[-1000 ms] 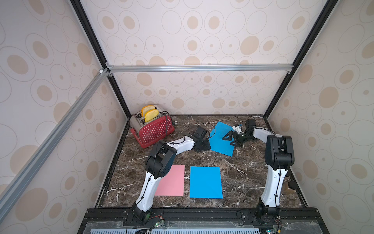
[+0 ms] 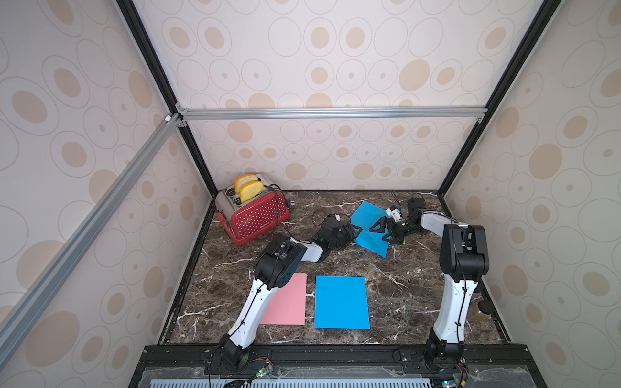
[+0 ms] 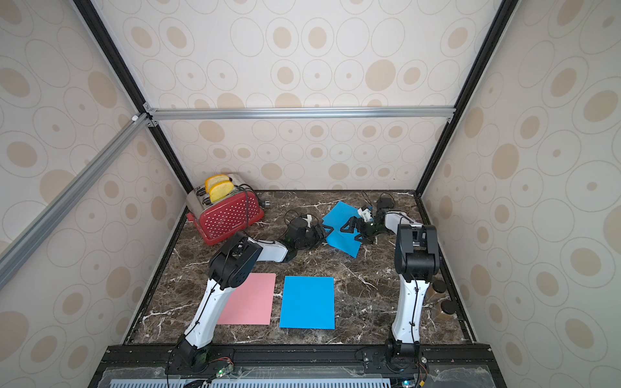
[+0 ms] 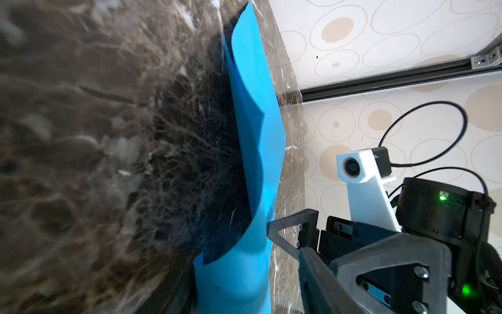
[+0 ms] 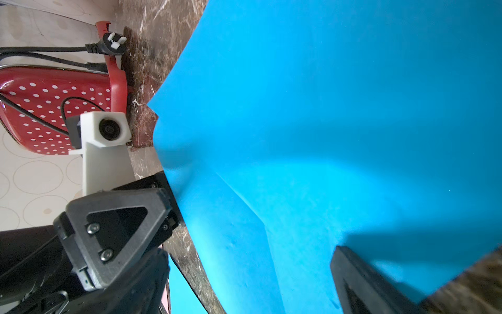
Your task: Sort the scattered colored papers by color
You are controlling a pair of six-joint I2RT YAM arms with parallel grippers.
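Note:
Toward the back lies a tilted blue paper (image 2: 366, 214), a crease across it and its near-left edge curled up. At its left edge my left gripper (image 2: 355, 234) stands open. In the left wrist view the curled blue sheet (image 4: 235, 285) runs between the spread fingers, not clamped. Over the paper's right part is my right gripper (image 2: 381, 233), also open; in the right wrist view the sheet (image 5: 313, 130) stretches beneath its separated fingers (image 5: 355, 277). In front, a pink paper (image 2: 288, 304) and another blue paper (image 2: 341, 302) lie flat side by side.
A red polka-dot toaster (image 2: 258, 220) with yellow slices and a cable stands at the back left. My left forearm passes over the pink sheet's upper-left part. The marble surface (image 2: 407, 291) right of the front blue paper is bare but for two dark-lidded jars at the far right.
My left gripper has moved right, up against the back blue paper, and turned so its fingers show apart. The paper's left edge has buckled upward. The right arm looks still.

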